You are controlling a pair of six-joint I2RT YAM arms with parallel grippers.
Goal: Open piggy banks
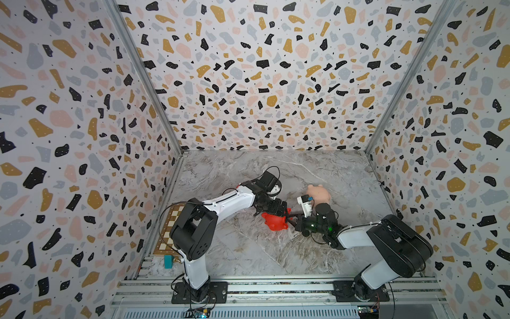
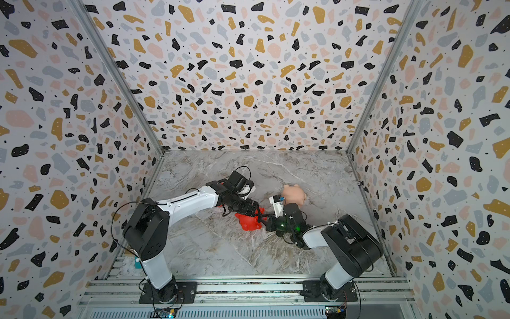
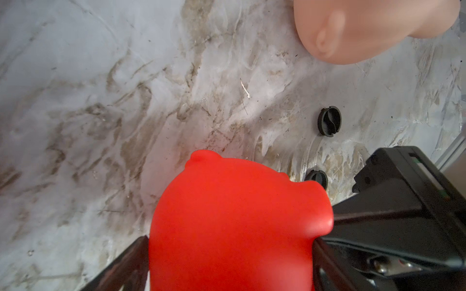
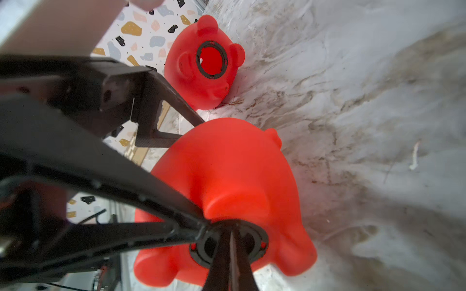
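A red piggy bank (image 1: 275, 222) (image 2: 248, 222) is held up off the marble table, its body (image 3: 233, 218) (image 4: 242, 160) between the fingers of my left gripper. My right gripper is shut, its tips at the dark ringed opening in that pig's underside. A second red piggy bank (image 4: 187, 82) lies beyond, with an empty ringed opening showing its red inside. A pink piggy bank (image 1: 318, 194) (image 3: 369, 29) sits behind my right gripper. Two black plugs (image 3: 330, 121) lie on the table near the red pig.
A checkered board (image 1: 167, 228) and a teal object (image 1: 168, 261) are at the left edge. The back of the table is mostly clear; patterned walls enclose three sides.
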